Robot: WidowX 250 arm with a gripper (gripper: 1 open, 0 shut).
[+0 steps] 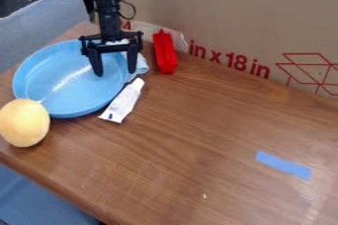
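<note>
My black gripper (113,57) is lowered over the right rear of a blue plate (59,83), fingers open, at a light blue cloth (138,63) that is partly hidden behind it. Whether the fingers touch the cloth or plate is unclear. A white tube (123,101) lies right of the plate, a red object (165,52) stands behind it, and a pale yellow round object (24,123) sits at the plate's front left.
A cardboard box wall (251,32) runs along the back. A strip of blue tape (283,166) is on the wooden table (211,150), whose middle and right are otherwise clear. The left edge drops to blue material.
</note>
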